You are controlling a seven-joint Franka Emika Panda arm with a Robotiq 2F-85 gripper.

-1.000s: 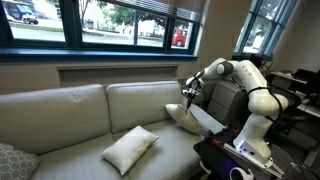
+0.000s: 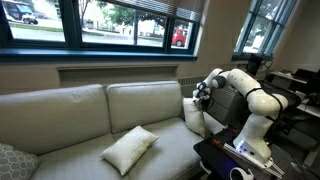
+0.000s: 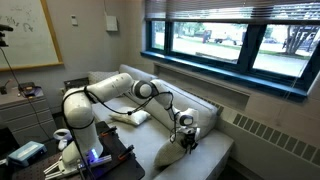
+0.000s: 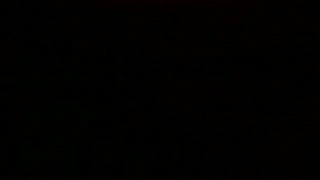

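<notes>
A light beige cushion (image 2: 193, 116) stands tilted at the right end of the sofa (image 2: 70, 118). My gripper (image 2: 199, 102) is low at its upper right side, close to or touching it. From the other side, the same cushion (image 3: 169, 155) shows next to my gripper (image 3: 187, 148) on the seat. The fingers are too small and dark to tell how the fingers stand or whether they grip the fabric. The wrist view is entirely black.
Another beige cushion (image 2: 130, 149) lies mid-seat, and a grey patterned cushion (image 2: 16, 162) is at the left end. A dark table (image 2: 215, 157) holds the arm's base. The seat between the two left cushions is clear.
My gripper has shifted right and slightly down in exterior view 1. The cushion beside it moved right with it and now stands more upright. The other cushions are still.
</notes>
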